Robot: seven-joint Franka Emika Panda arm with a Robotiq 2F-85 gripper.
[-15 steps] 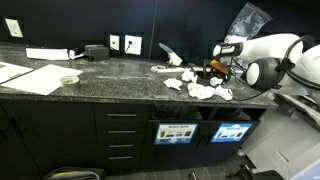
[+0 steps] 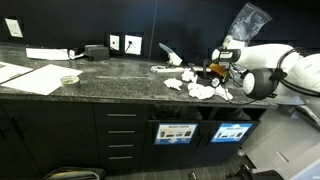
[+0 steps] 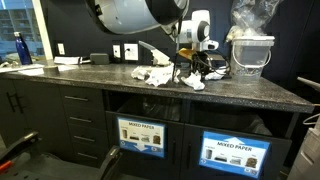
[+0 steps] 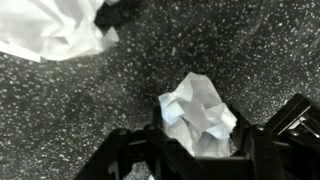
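Observation:
Between the fingers of my gripper, at the bottom of the wrist view, lies a crumpled white paper ball. The fingers stand apart on either side of the paper; whether both touch it is hard to tell. A second crumpled paper sits at the upper left, away from the fingers. In exterior view 2 the gripper is low over the counter, beside a white paper piece. More crumpled papers are scattered to its left in exterior view 1.
The dark speckled counter is mostly clear in its middle. A bucket with a clear bag stands at the back right. Below the counter are open compartments with "MIXED PAPER" signs. A black case rests by the wall.
The arm's gripper end has come down toward the papers on the counter over the last second. The other papers appear to be where they were.

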